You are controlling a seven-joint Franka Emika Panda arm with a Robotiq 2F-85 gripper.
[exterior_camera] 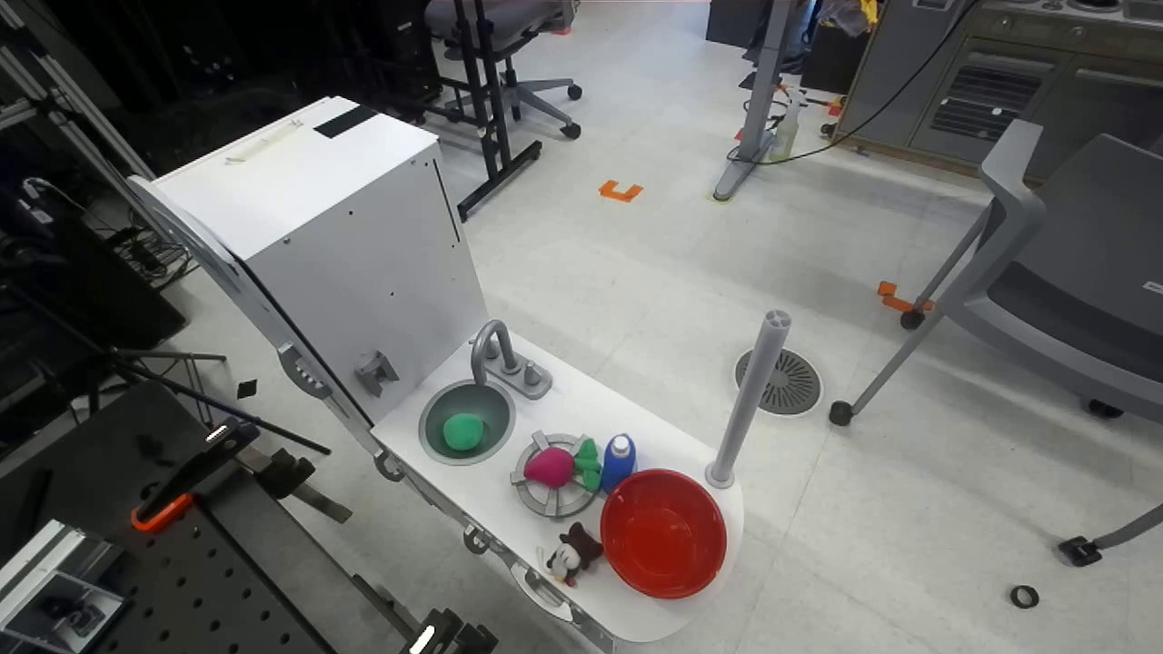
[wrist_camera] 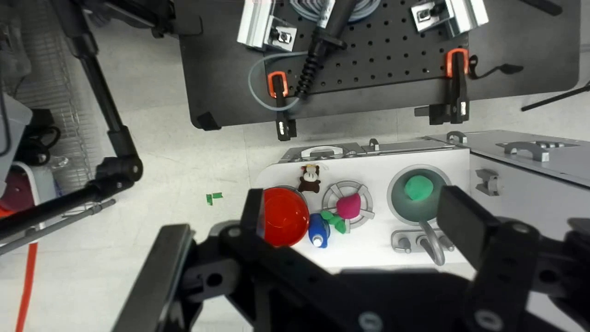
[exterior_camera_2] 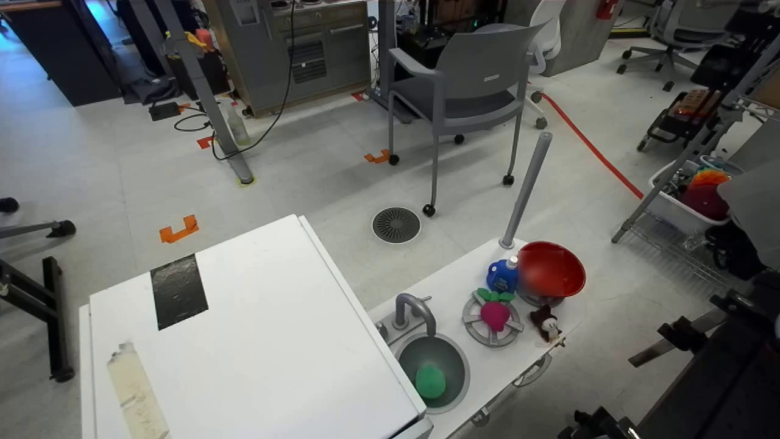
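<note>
High over the white play kitchen counter point(wrist_camera: 381, 243), my gripper is open, its two dark fingers spread wide with nothing held. Below it, a pink plush beet with green leaves point(wrist_camera: 349, 206) rests on the grey burner ring point(wrist_camera: 362, 220). The blue bottle point(exterior_camera: 618, 463) stands between the burner and the red bowl point(exterior_camera: 664, 536), which looks empty. A small brown and white plush toy point(exterior_camera: 574, 552) lies at the counter's front edge. Inside the round sink point(exterior_camera_2: 458, 364) sits a green rounded object point(exterior_camera_2: 431, 381). Neither exterior view shows the gripper.
A grey faucet point(exterior_camera: 488, 347) rises behind the sink, and a grey post point(exterior_camera: 750, 398) stands at the counter's far end. The tall white cabinet point(exterior_camera_2: 248, 344) borders the sink side. Across a floor gap is a dark perforated table point(wrist_camera: 381, 55) with orange clamps.
</note>
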